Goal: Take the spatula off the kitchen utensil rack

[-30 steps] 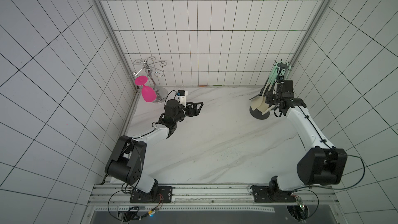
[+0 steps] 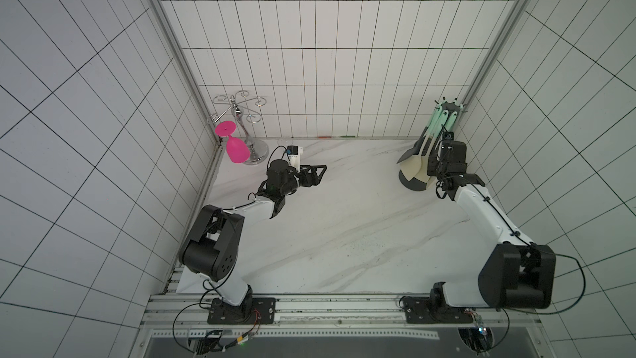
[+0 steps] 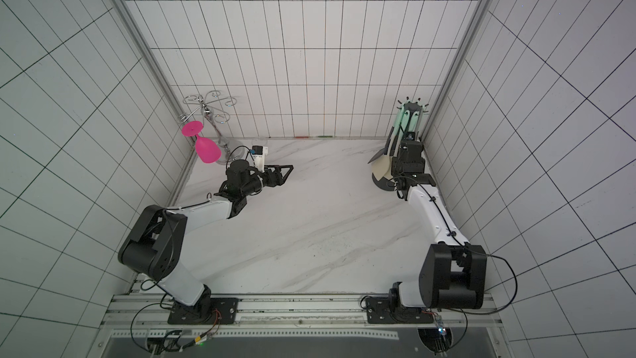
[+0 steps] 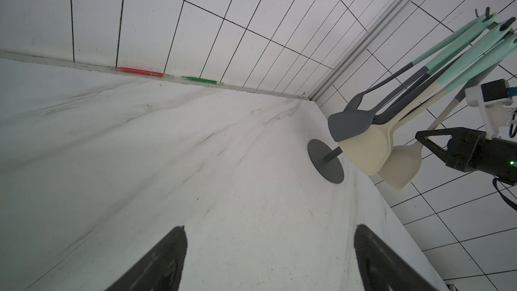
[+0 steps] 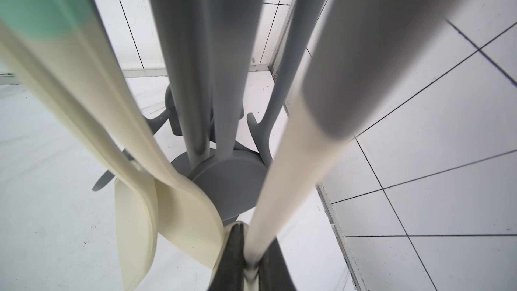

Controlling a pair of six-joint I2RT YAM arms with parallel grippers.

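Several utensils with mint-green handles hang on the dark kitchen utensil rack (image 4: 325, 169) in the right back corner. At their near side is a beige spatula (image 4: 401, 164) with a grey upper handle. My right gripper is shut around this spatula's thin lower shaft (image 5: 290, 177), just above its blade. The spatula's upper end still lies among the other handles in the left wrist view. Over the left half of the table, my left gripper stands open and empty, its fingers (image 4: 167, 258) wide apart.
A metal stand (image 2: 239, 119) with a pink goblet (image 2: 237, 149) is at the back left, close behind the left arm. Red (image 4: 139, 71) and green pens (image 4: 200, 80) lie along the back wall's foot. The table's middle is bare; a tiled wall rises close to the rack's right.
My right gripper has come down and slightly toward the front, along the hanging utensils. The left arm has shifted a little to the right.
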